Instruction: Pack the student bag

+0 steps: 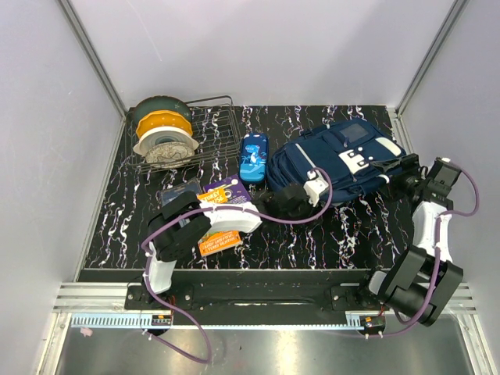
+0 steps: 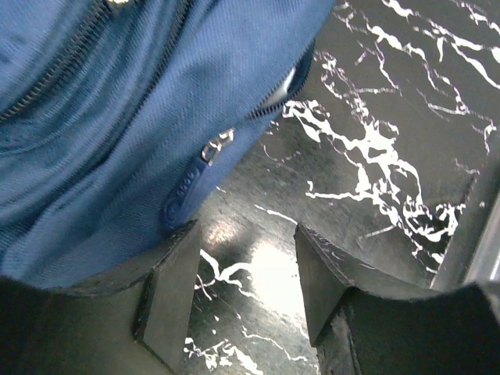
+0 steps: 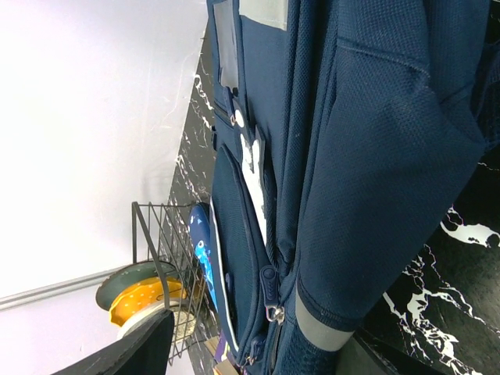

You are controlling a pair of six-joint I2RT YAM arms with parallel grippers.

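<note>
The navy student bag point(image 1: 340, 156) lies tilted across the table's right half. Beside its near side, in the left wrist view, my left gripper is open above the dark table. A zipper pull point(image 2: 184, 191) hangs just past the tip of its left finger point(image 2: 176, 273), outside the gap. At the bag's right end, my right gripper stands open, fingers wide apart. A bag corner lies between them and partly covers the right one. Left of the bag are a blue pencil case point(image 1: 253, 158) and several books point(image 1: 220, 242), partly under my left arm.
A wire rack point(image 1: 217, 129) holding bowls and plates stands at the back left. Bare marbled table point(image 1: 312, 250) stretches along the front, ending at a metal rail point(image 2: 480, 250). White walls close in the sides and back.
</note>
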